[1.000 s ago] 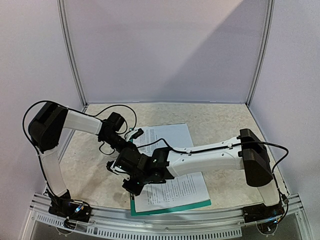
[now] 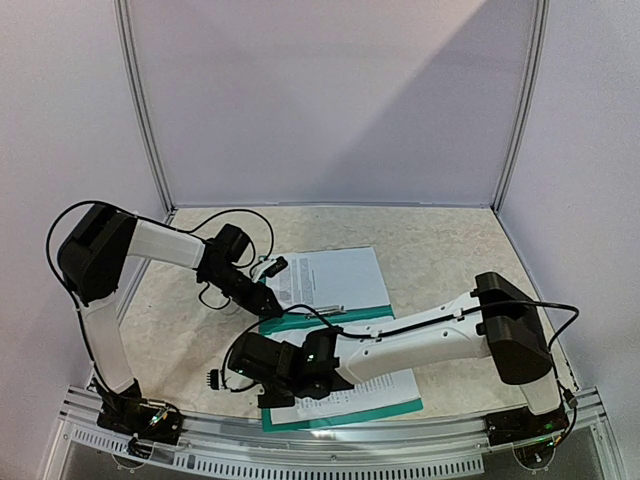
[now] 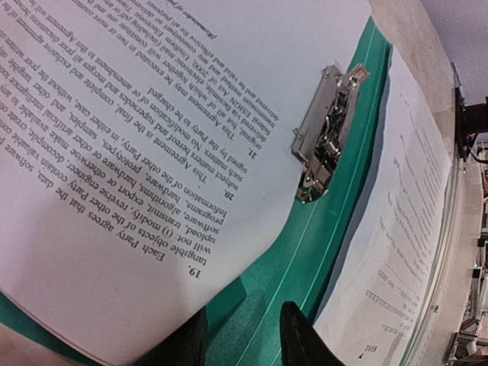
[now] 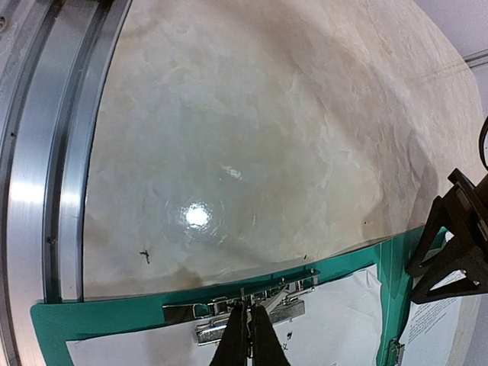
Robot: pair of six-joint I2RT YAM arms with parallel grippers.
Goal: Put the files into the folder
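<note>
The green folder [image 2: 378, 413] lies open, with printed sheets on both halves. In the left wrist view, a sheet [image 3: 114, 152] curls up at its near corner beside a metal clip [image 3: 328, 133] on the folder's spine side. My left gripper is part open over the green spine, with only folder showing between its fingers. In the right wrist view, my right gripper is shut, its tips over the other metal clip [image 4: 293, 309] at the folder's edge. Whether the tips touch this clip I cannot tell. White paper [image 4: 335, 324] extends out from under that clip.
Pale tabletop [image 4: 229, 152] is clear beyond the folder's edge, up to the metal rail [image 4: 65, 152]. The left arm's black gripper body [image 4: 457, 236] stands close by at the right wrist view's right side. My right arm [image 2: 430, 343] crosses over the near half.
My right arm has shifted toward the table's front edge, its wrist turning, uncovering more of the folder's middle. The left arm looks unmoved in the top view.
</note>
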